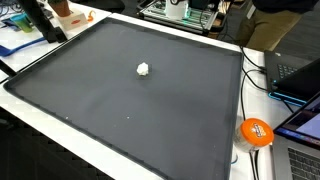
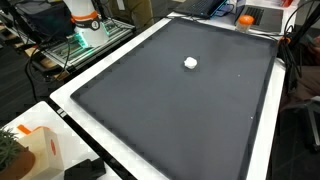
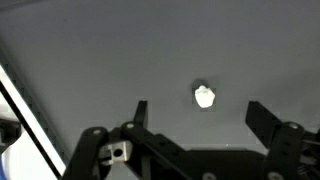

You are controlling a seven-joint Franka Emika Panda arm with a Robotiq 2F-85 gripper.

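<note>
A small, crumpled-looking white object (image 1: 142, 69) lies alone on the dark grey board, left of centre and towards the back in exterior view 1. Exterior view 2 shows the same white piece (image 2: 190, 63) in the upper middle of the board. From the wrist, the white lump (image 3: 204, 96) appears just beyond my gripper, in line with the gap between the fingers. Those black fingers stand wide apart with nothing between them. Neither exterior view shows the gripper clearly.
The dark board (image 1: 120, 110) has a dark raised rim and is otherwise bare but for a few tiny white specks. An orange-topped container (image 1: 254, 134) stands beside it, near laptops and cables on the right. Part of the orange-and-white arm (image 2: 88, 25) shows at the left of exterior view 2.
</note>
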